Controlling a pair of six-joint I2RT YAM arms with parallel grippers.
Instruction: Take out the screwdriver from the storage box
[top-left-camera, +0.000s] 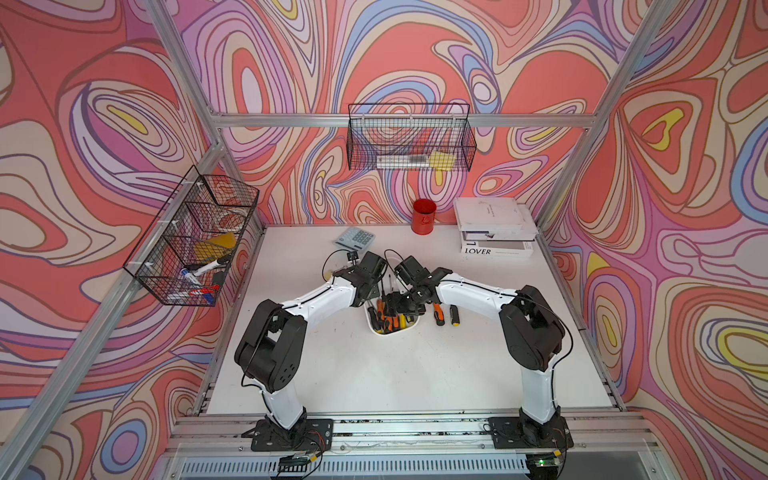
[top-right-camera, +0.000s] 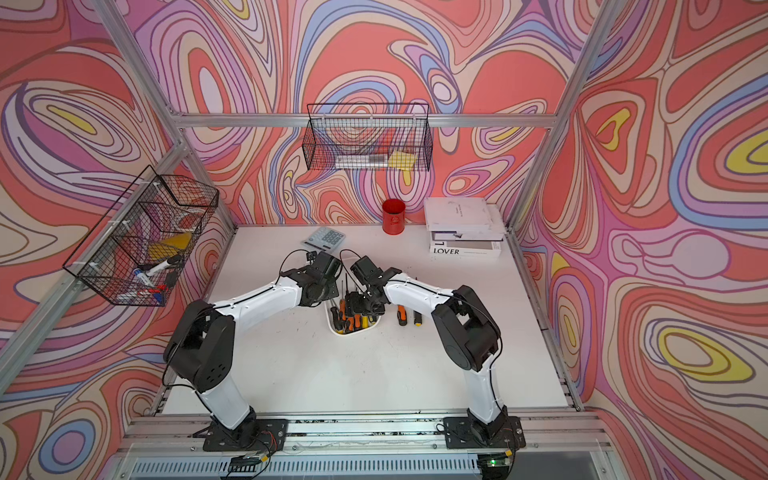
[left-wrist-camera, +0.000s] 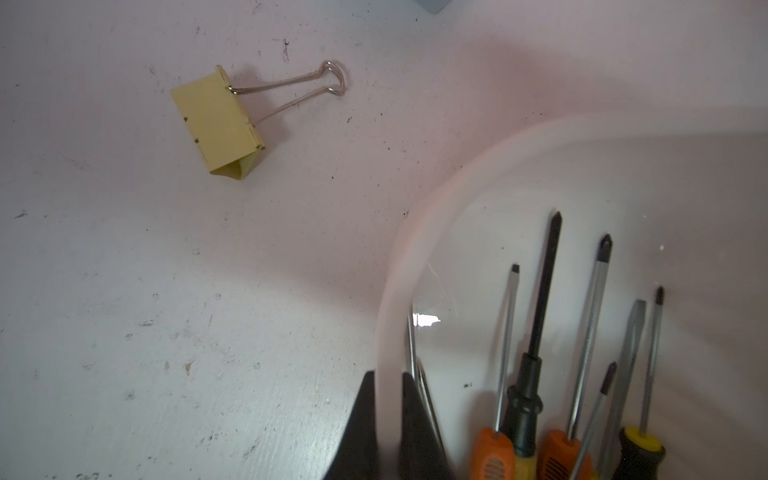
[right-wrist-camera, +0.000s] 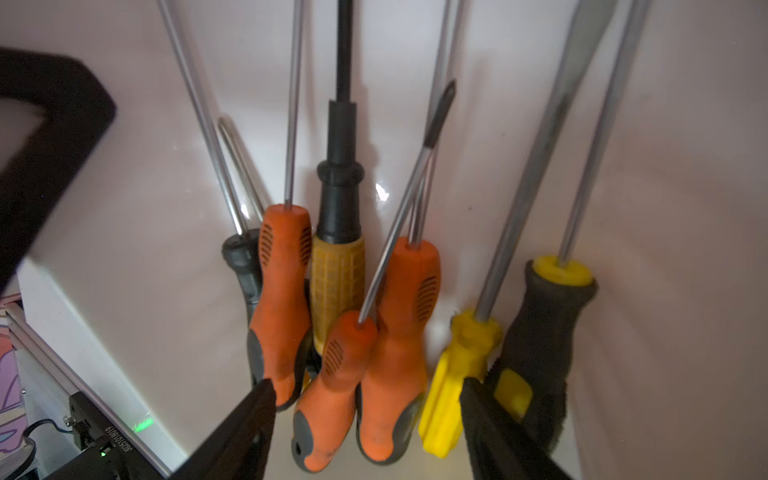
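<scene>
The white storage box (top-left-camera: 409, 328) holds several screwdrivers, with orange, yellow and black handles. My left gripper is shut on the box's rim at its left side, with screwdriver shafts just inside. My right gripper hangs open over the handles, its fingers either side of the short orange screwdriver (right-wrist-camera: 332, 392), the longer orange one (right-wrist-camera: 396, 352) and the yellow one (right-wrist-camera: 452, 384). Whether it touches any of them I cannot tell.
Two tools (top-left-camera: 439, 315) lie on the table right of the box. A yellow binder clip (left-wrist-camera: 212, 124) lies left of it. A calculator (top-left-camera: 354, 238), red cup (top-left-camera: 423, 217) and stacked white boxes (top-left-camera: 493, 216) stand behind. The front table is clear.
</scene>
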